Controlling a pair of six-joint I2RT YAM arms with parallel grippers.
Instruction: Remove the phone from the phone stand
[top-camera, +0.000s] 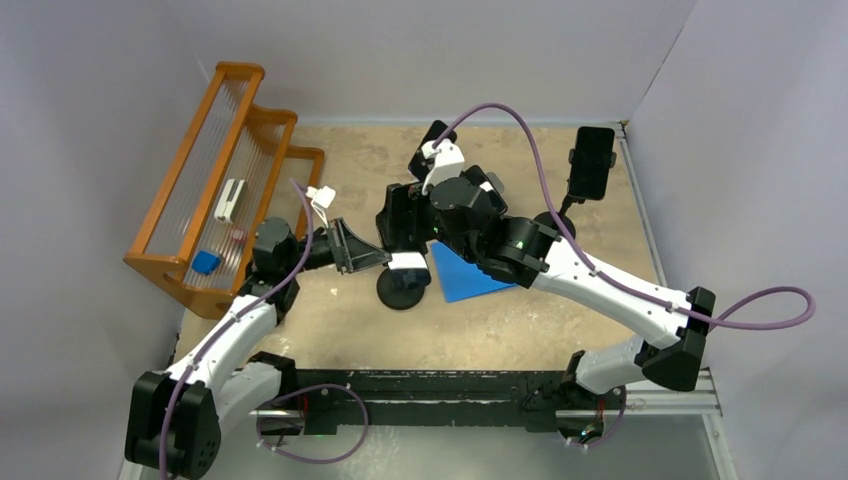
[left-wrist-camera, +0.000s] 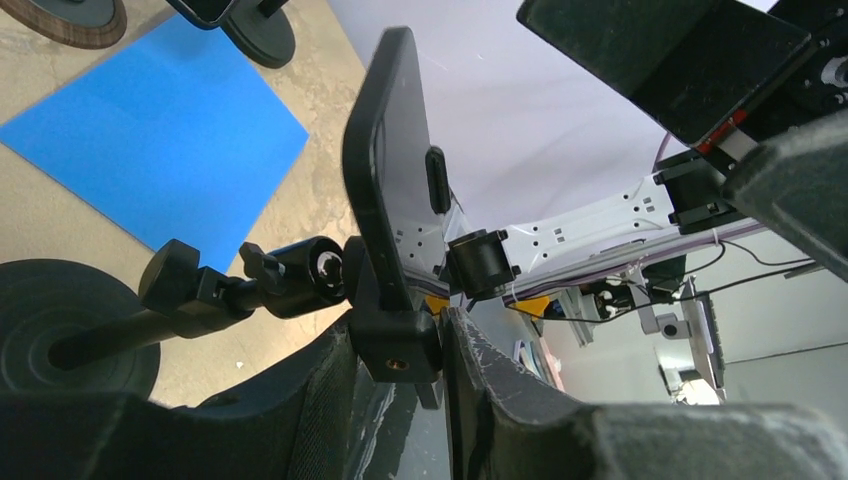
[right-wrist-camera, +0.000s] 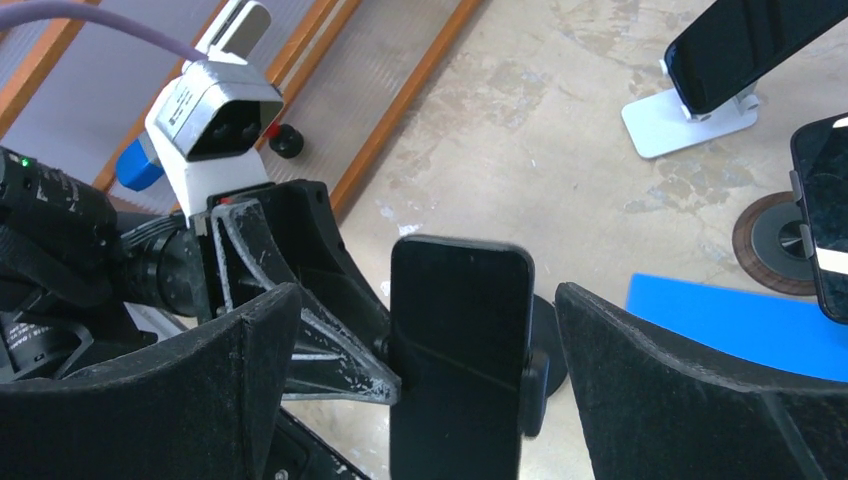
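Observation:
A black phone (right-wrist-camera: 455, 330) rests in a stand with a round black base (top-camera: 400, 296) at the table's middle. In the left wrist view my left gripper is shut on the black holder (left-wrist-camera: 395, 345) at the phone's edge, which stands side-on above the fingertips; the stand's pole (left-wrist-camera: 110, 338) rises beside it. My right gripper is open over the phone, its fingers on either side, seen from above in the right wrist view. In the top view its body partly hides the phone.
Other phones on stands (top-camera: 590, 160) stand at the back and right. A blue mat (top-camera: 465, 280) lies right of the held stand. A wooden rack (top-camera: 150, 260) fills the left. The front of the table is clear.

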